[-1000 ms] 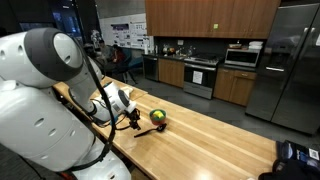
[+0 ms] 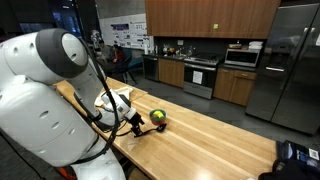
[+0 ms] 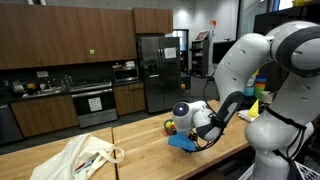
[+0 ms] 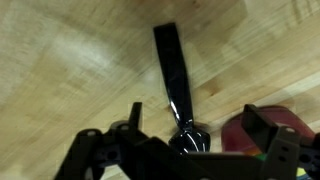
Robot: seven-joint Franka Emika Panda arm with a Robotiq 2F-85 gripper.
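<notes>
A black spoon-like utensil (image 4: 175, 75) lies on the wooden table, its handle pointing to the top of the wrist view and its wider glossy end at the bottom. My gripper is open above it, one finger on each side, with nothing held. In exterior view 1 the gripper (image 2: 136, 130) hangs low over the table at the utensil (image 2: 153, 131), partly covering it. Whether the fingertips touch the wood I cannot tell. Close by stands a red bowl (image 2: 158, 117) with green and yellow things in it; its rim shows at the wrist view's lower right.
A crumpled white cloth (image 3: 85, 157) lies at the table's left in exterior view 2. Much of the tabletop (image 2: 205, 145) to the right of the bowl is bare in exterior view 1. Kitchen cabinets and a fridge (image 2: 284, 62) stand well behind.
My gripper has come down toward the table and the utensil over the last second. The utensil and bowl appear to have stayed where they were.
</notes>
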